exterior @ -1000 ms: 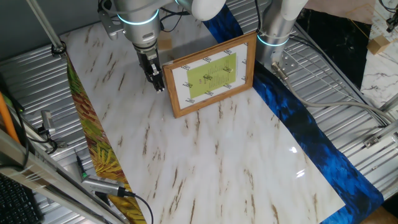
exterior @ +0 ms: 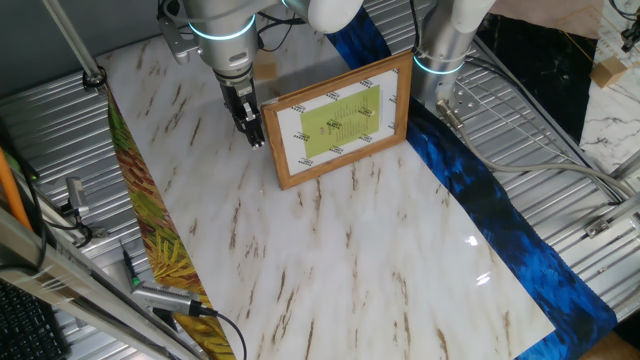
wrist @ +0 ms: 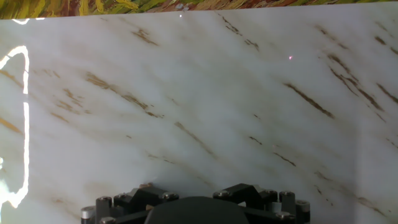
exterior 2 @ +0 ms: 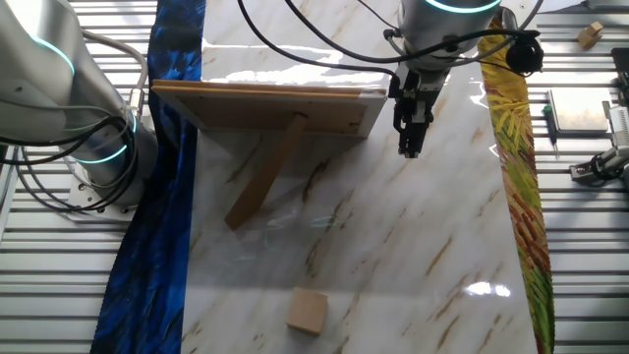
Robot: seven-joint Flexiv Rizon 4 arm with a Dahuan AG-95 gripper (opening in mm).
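A picture frame [exterior: 335, 122] with a wooden border and a white and green sheet stands upright on the marble-patterned table. From behind, its back [exterior 2: 275, 113] shows with a slanted wooden support leg [exterior 2: 265, 177]. My gripper [exterior: 257, 146] points down just beside the frame's left edge in exterior view 1, and no object shows in it. In exterior view 2 the gripper [exterior 2: 409, 153] is to the right of the frame. Only the dark finger parts appear at the bottom of the wrist view, above bare table; how far apart the tips stand is unclear.
A small wooden block [exterior 2: 307, 311] lies on the table on the frame's back side. Blue cloth [exterior: 480, 200] and yellow-green cloth [exterior: 160, 235] run along the two long table edges. The base of my arm [exterior: 440, 70] stands past the blue cloth. Ample table in front of the frame is clear.
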